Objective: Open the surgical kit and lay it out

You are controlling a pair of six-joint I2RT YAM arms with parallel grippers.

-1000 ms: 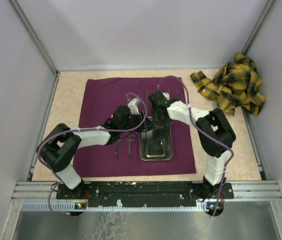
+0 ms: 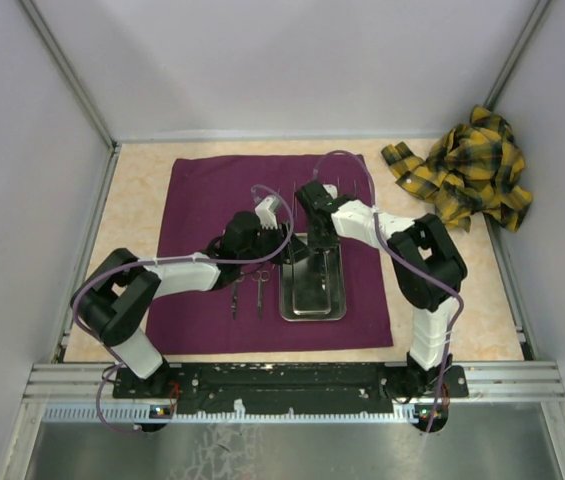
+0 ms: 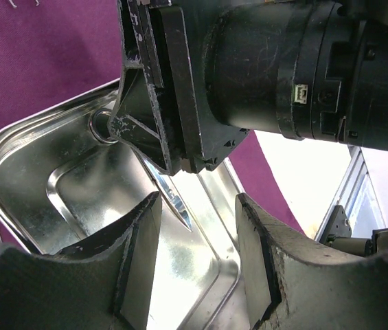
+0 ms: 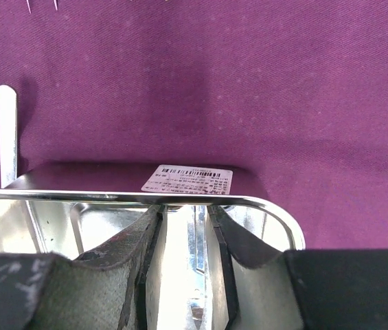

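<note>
A steel tray [image 2: 312,310] lies on the purple cloth [image 2: 192,330]. My left gripper [image 2: 294,255] hovers over it, fingers apart with nothing between them. My right gripper [image 2: 320,240] is at the tray's far end, fingertips near the rim and a short gap between them; whether anything is held cannot be told. In the left wrist view a slim pointed steel instrument [image 3: 176,203] lies in the tray, partly hidden by the right gripper. Scissors [image 2: 260,290] and another instrument [image 2: 234,300] lie left of the tray.
A bunched yellow-and-black plaid cloth [image 2: 467,165] is at the back right. In the right wrist view a flat metal handle [image 4: 8,134] lies beside the tray. The purple cloth's back left and front are largely clear.
The right arm has shifted very slightly over the tray's far end; the left arm and tray look unchanged.
</note>
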